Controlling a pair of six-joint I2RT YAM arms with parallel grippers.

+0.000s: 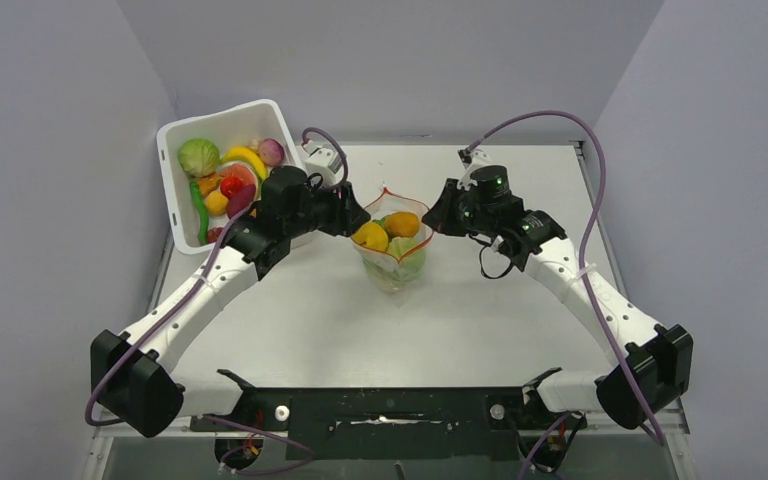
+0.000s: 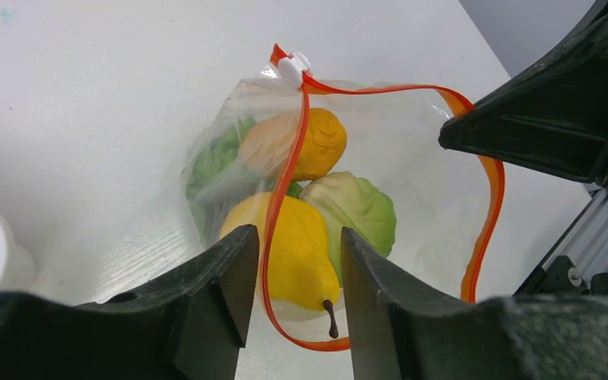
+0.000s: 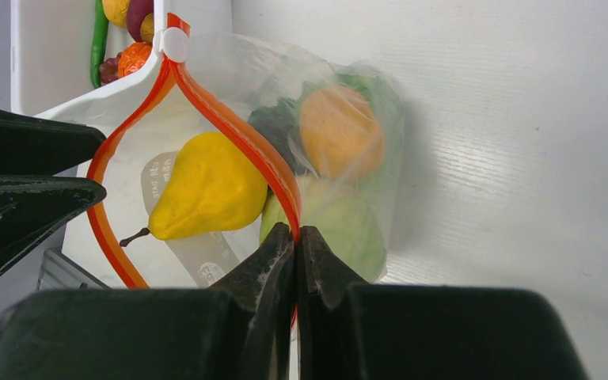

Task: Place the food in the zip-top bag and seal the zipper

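Note:
The zip bag stands open on the table, orange zipper rim up, holding a yellow pear, an orange round item and green produce. My left gripper is part open at the bag's left rim, the zipper strip running between its fingertips. My right gripper is shut on the opposite rim of the bag, gripping the zipper edge. A white slider sits at one end of the zipper.
A white bin of mixed produce stands at the back left, close to my left arm. The table is clear in front and to the right of the bag.

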